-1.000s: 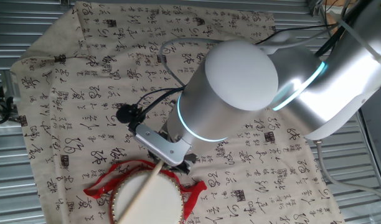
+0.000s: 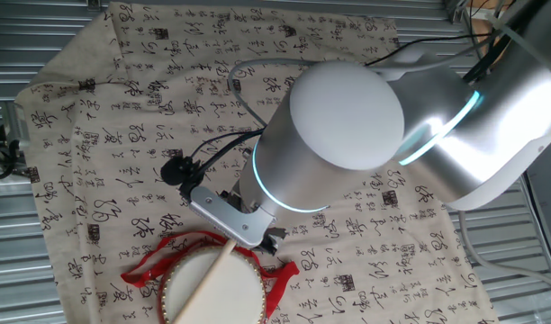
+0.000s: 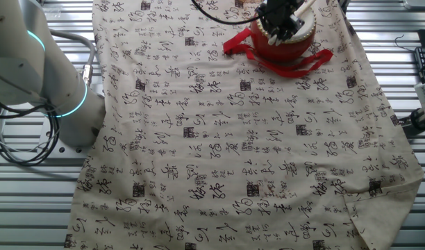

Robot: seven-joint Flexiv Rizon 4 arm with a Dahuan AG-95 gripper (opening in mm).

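Note:
A red drum with a pale skin (image 2: 241, 292) and a studded rim rests on the cloth, cut off by the frame's lower edge in exterior view 1. Red ribbon (image 2: 152, 261) spreads out on both sides of it. Across the skin runs a pale wooden drumstick (image 2: 203, 286), its upper end going under my gripper (image 2: 242, 239). In exterior view 2 the black gripper (image 3: 282, 29) is over the near side of the drum (image 3: 290, 50), with the stick (image 3: 304, 7) coming out of it. The fingers appear shut on the stick; their grip is partly covered.
A cream cloth with black calligraphy (image 3: 219, 146) covers the slatted metal table (image 3: 39, 201). Most of it is bare. Another dark device (image 2: 1, 148) stands at the left edge in exterior view 1. Cables (image 2: 248, 67) loop around the arm.
Over the last second my wrist has shifted slightly down and left in exterior view 1. Drum and ribbon have stayed in place; the stick lies almost as before.

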